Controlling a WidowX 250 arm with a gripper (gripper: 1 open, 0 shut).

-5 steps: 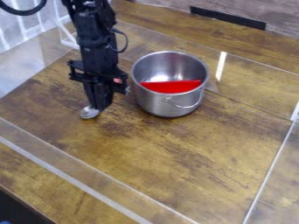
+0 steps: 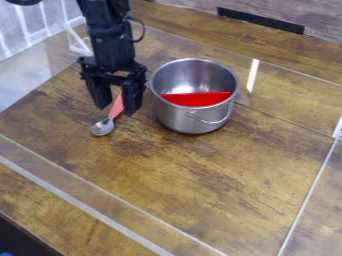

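Note:
My black gripper [image 2: 114,91] hangs over the left-middle of the wooden table, open, its two fingers spread. Beneath and between them lies a spoon [image 2: 104,127] with a silver bowl and a red handle, partly hidden by the gripper. A large steel pot [image 2: 198,115] stands just right of the gripper, with a red object [image 2: 197,99] inside it.
The table [image 2: 187,190] is clear in front and to the right. Pale edges or rails run along the far left and right of the view.
The gripper has opened its fingers and risen slightly, uncovering the spoon's red handle. The pot has not moved.

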